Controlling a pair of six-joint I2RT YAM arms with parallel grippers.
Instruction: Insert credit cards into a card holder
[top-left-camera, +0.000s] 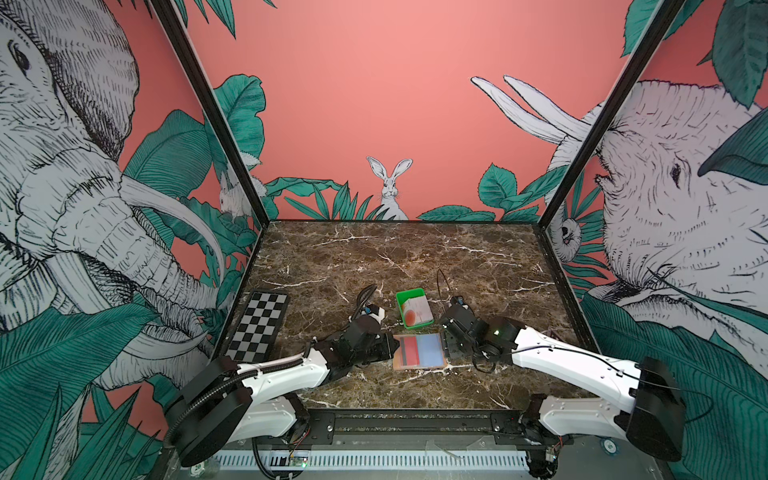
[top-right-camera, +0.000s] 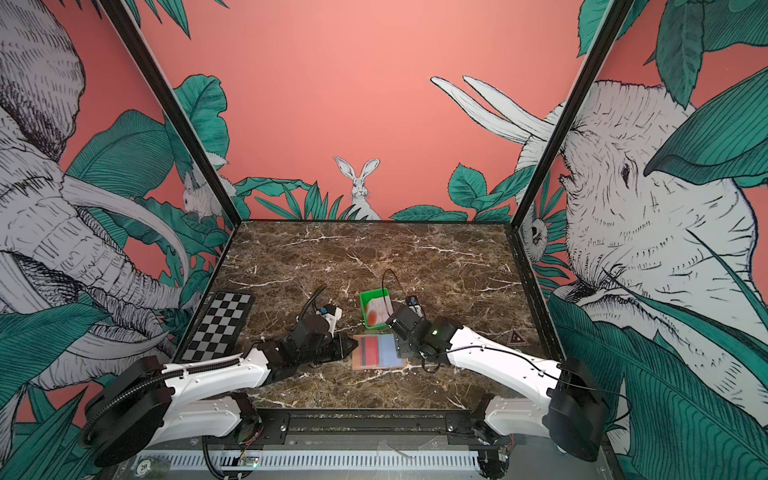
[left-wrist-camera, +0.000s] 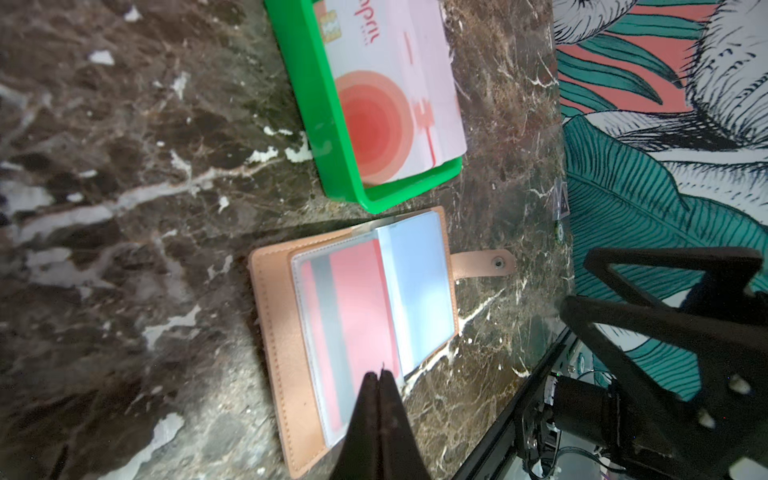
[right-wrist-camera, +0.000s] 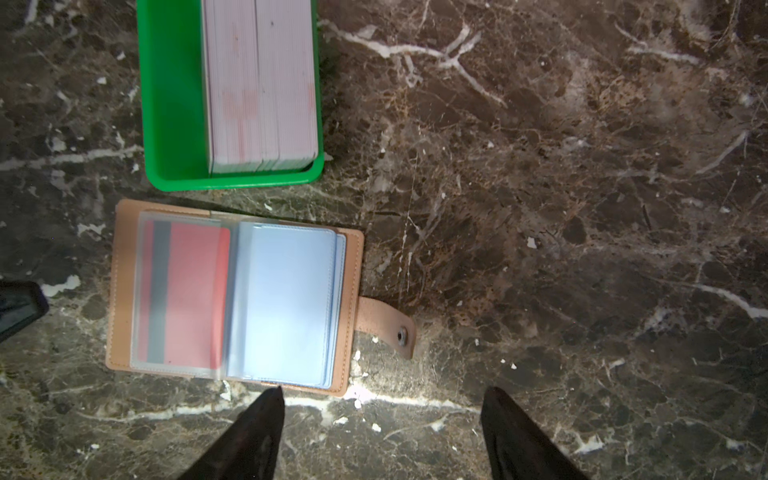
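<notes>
An open tan card holder (right-wrist-camera: 296, 304) lies on the marble table, a pink-and-grey striped card (right-wrist-camera: 184, 292) under its left clear sleeve and pale blue sleeves on the right. Behind it sits a green box (right-wrist-camera: 172, 112) holding a stack of cards (right-wrist-camera: 260, 88). My left gripper is shut, empty, at the holder's near edge in the left wrist view. My right gripper is open above the table at the holder's right, with nothing between its fingers.
A black-and-white checkered board (top-left-camera: 256, 324) lies at the left edge. The back of the marble table (top-left-camera: 400, 248) is clear. Black frame rails edge the table.
</notes>
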